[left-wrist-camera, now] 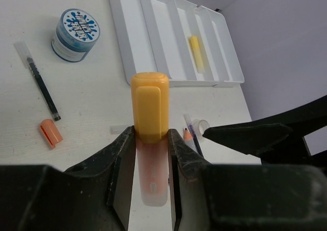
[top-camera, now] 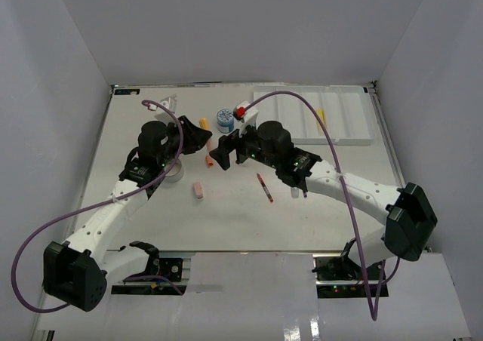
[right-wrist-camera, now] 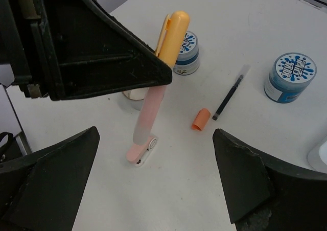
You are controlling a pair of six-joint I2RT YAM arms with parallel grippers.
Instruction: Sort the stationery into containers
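Observation:
Held upright by my left gripper is an orange-capped marker point(left-wrist-camera: 152, 100) with a pale pink lower end; the fingers are shut on its middle. My right gripper stands open, facing the left one, and in its own view the marker point(right-wrist-camera: 173, 39) hangs beyond the gap, not touched by its fingers. The white divided tray point(top-camera: 351, 139) lies at the back right, a yellow stick point(left-wrist-camera: 196, 53) in one compartment. On the table are an orange cap point(right-wrist-camera: 201, 119), a black pen point(right-wrist-camera: 228, 97), a pink-and-white item point(top-camera: 198, 191) and a red pen point(top-camera: 265, 188).
A blue-lidded jar point(top-camera: 226, 120) stands left of the tray; a second jar point(right-wrist-camera: 187, 53) sits farther left beside a roll of tape point(top-camera: 175, 173). The two grippers are close together above the table. The front middle of the table is clear.

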